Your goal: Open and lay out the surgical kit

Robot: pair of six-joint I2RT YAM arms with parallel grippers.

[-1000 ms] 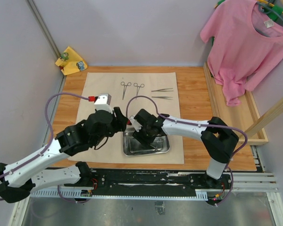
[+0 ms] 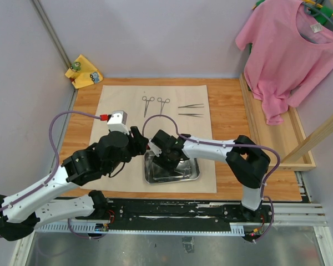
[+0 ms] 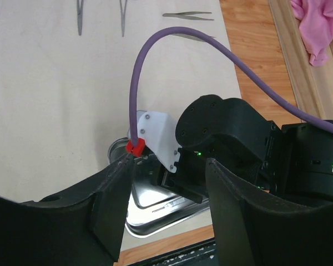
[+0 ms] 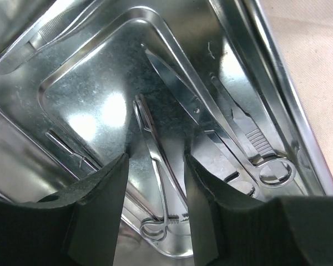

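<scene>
The steel tray (image 2: pixel 155 177) sits on the beige cloth, mostly under my right gripper (image 2: pixel 167 163). In the right wrist view, my open right gripper is low over scissors (image 4: pixel 275 172), clamps (image 4: pixel 150 130) and tweezers (image 4: pixel 250 133), nothing clearly held. My left gripper stands open above and left of the tray, empty. Two clamps (image 2: pixel 146 102) (image 2: pixel 163 102) and two tweezers (image 2: pixel 190 106) (image 2: pixel 190 115) lie laid out at the back of the cloth (image 2: pixel 116 97).
A pink shirt (image 2: pixel 286 50) hangs over a wooden frame (image 2: pixel 258 111) at right. A yellow cloth (image 2: pixel 86 72) lies back left. The cloth's left part is clear.
The right arm has shifted slightly left over the tray, and the left arm has moved slightly left. The laid-out instruments are unchanged.
</scene>
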